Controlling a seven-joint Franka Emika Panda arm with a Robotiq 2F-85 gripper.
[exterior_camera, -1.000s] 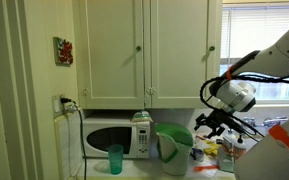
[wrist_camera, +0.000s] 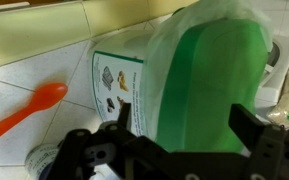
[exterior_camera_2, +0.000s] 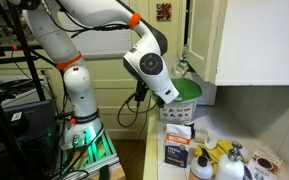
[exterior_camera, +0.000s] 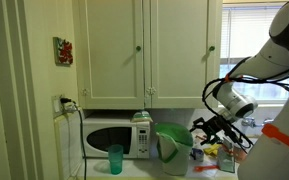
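Note:
My gripper is open, its two black fingers wide apart with nothing held between them. Beyond it in the wrist view is a white bin with a green top (wrist_camera: 219,80). The same bin (exterior_camera: 170,155) stands on the counter in exterior view 1, with the gripper (exterior_camera: 210,127) to its right. In exterior view 2 the arm hides part of the bin (exterior_camera_2: 184,93). An orange spoon (wrist_camera: 29,110) lies flat on the left in the wrist view, near the bin's printed label (wrist_camera: 114,88).
A teal cup (exterior_camera: 115,158) stands before the microwave (exterior_camera: 111,138). Exterior view 2 shows boxes (exterior_camera_2: 176,147), a dark-lidded jar (exterior_camera_2: 202,165) and a soap bottle (exterior_camera_2: 232,166) crowding the counter near the tiled wall. Cabinets (exterior_camera: 149,55) hang above.
In exterior view 1 the gripper has come slightly down and left, towards the bin. Nothing on the counter has visibly shifted.

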